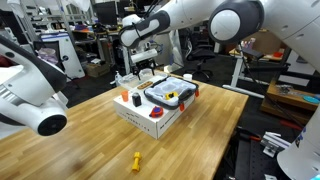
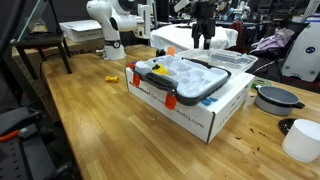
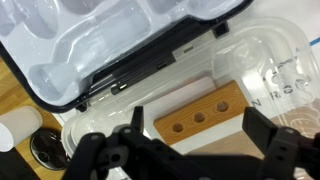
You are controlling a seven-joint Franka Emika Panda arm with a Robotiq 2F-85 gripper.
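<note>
My gripper (image 1: 142,68) hangs over the far end of the white box (image 1: 145,119). It stands open in the wrist view, with no object held between its dark fingers. Below it is a clear plastic container (image 3: 130,100), and a brown wooden block with three round holes (image 3: 200,115) shows there. Beside these sits a dark-rimmed tray with pale compartments (image 3: 105,40). In exterior view 2, the tray (image 2: 182,76) rests on top of the box, with red pieces at its corners and a yellow piece near one side.
A small yellow object (image 1: 136,161) lies alone on the wooden table. By the box's far side stand a grey pot (image 2: 277,100) and a white cup (image 2: 302,140). The table in front of the box is largely clear.
</note>
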